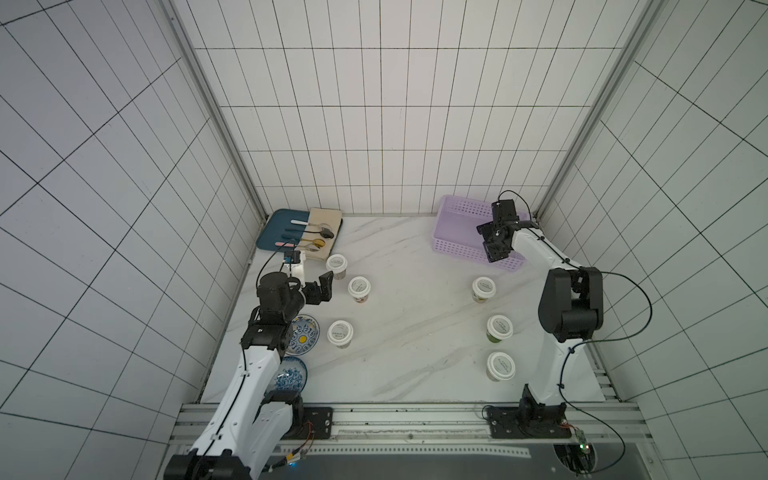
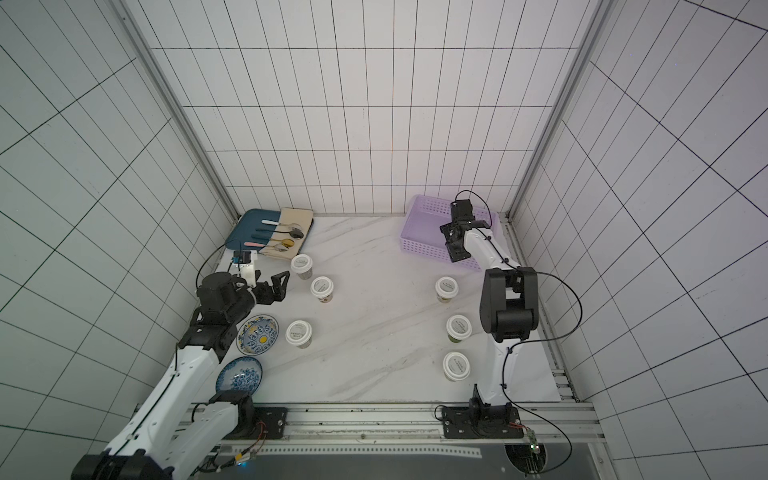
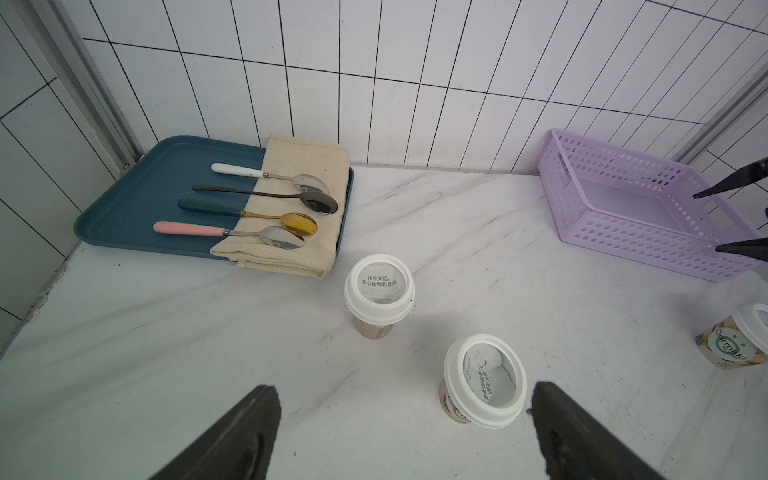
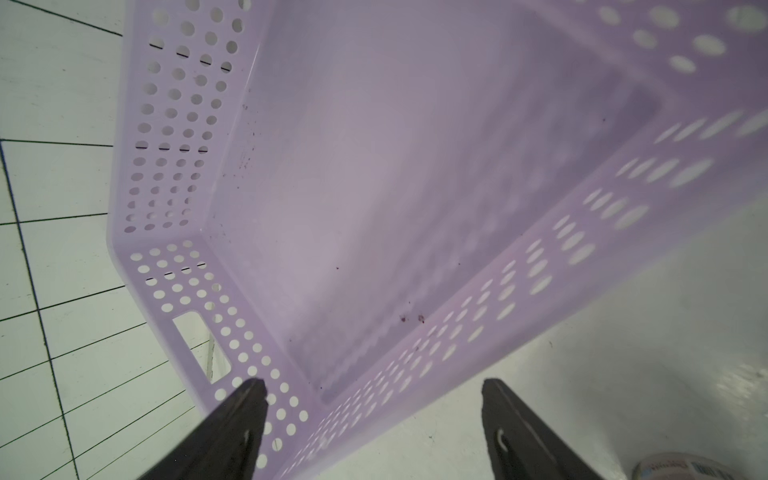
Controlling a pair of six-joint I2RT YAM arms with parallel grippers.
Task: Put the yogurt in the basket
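Observation:
The lavender basket stands empty at the back right. My right gripper hangs over it with nothing visible between its fingers, part open, seen from close up in the right wrist view. My left gripper stands open at the left, above the table near several white-lidded yogurt cups, including one at the middle left and one farther back. On the right side, more cups stand in a row in front of the basket.
A blue tray with spoons and a cloth sits at the back left. Patterned plates lie by the left arm. The middle of the table is clear, and tiled walls enclose the sides and back.

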